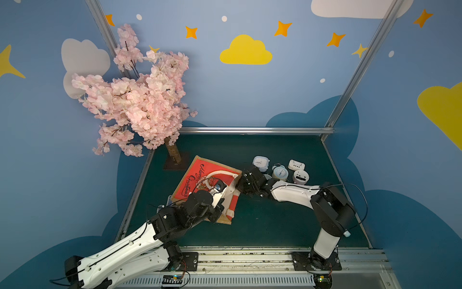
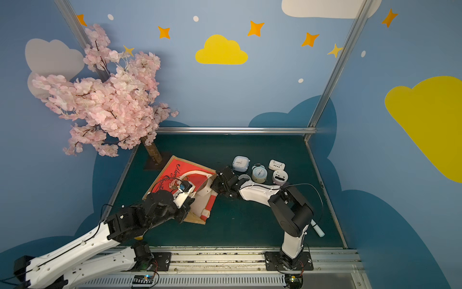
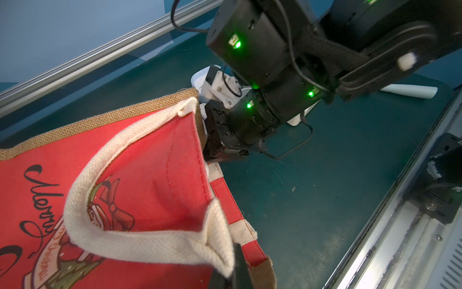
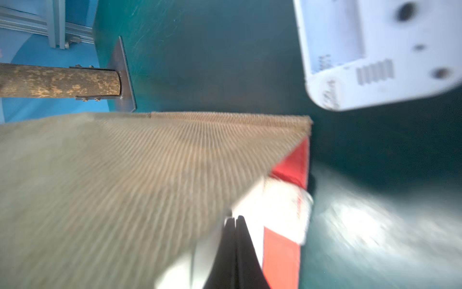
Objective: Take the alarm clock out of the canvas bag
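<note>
The red canvas bag [image 1: 197,178] lies on its side with its striped mouth facing right. In the left wrist view my left gripper is at the white handle [image 3: 84,202] near the mouth; it looks shut, and whether strap is between its fingers is unclear. My right gripper is shut at the bag's mouth, its tips beside the burlap flap [image 4: 158,163] and white cloth, with nothing clearly held. The bag's inside is mostly hidden, and I cannot make out an alarm clock in it.
Several clocks and small devices, including a white square one [image 1: 260,162] and a round clock [image 1: 280,172], stand right of the bag. The blossom tree's trunk [image 1: 174,153] stands at back left. The front middle of the table is clear.
</note>
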